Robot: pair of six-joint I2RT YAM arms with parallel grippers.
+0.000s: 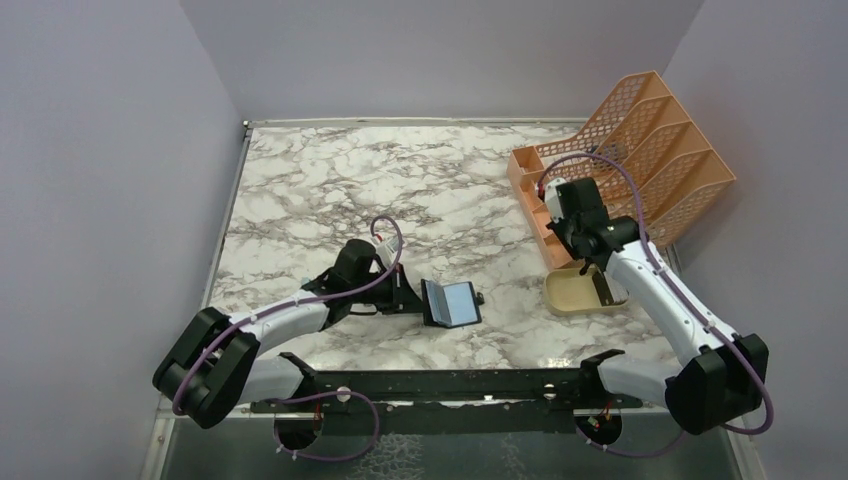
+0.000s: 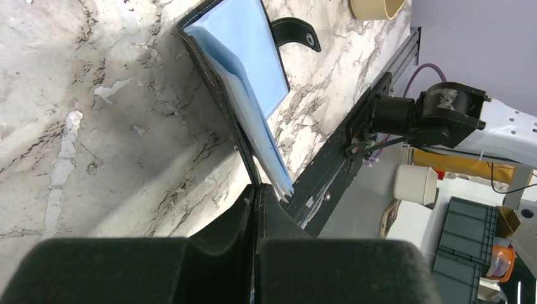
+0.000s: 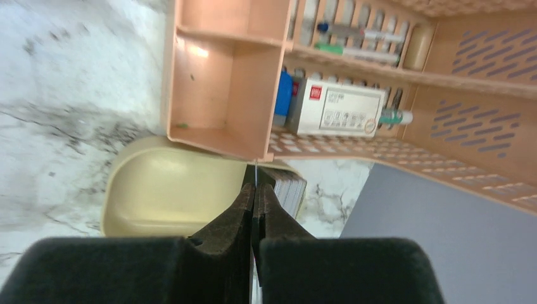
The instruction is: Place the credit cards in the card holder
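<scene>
The open card holder, black outside with pale blue sleeves, rests on the table. My left gripper is shut on a corner of its black cover. My right gripper is shut on a card, seen edge-on as a thin line between its fingertips; the card's face cannot be made out. Below it, the remaining credit cards stand in a row at one end of the cream box, partly hidden by the gripper. In the top view my right gripper hangs over the organizer's front edge.
A large orange organizer fills the far right, its small compartments reaching beside the cream box. A white carton lies inside it. Bare marble table stretches across the middle and back.
</scene>
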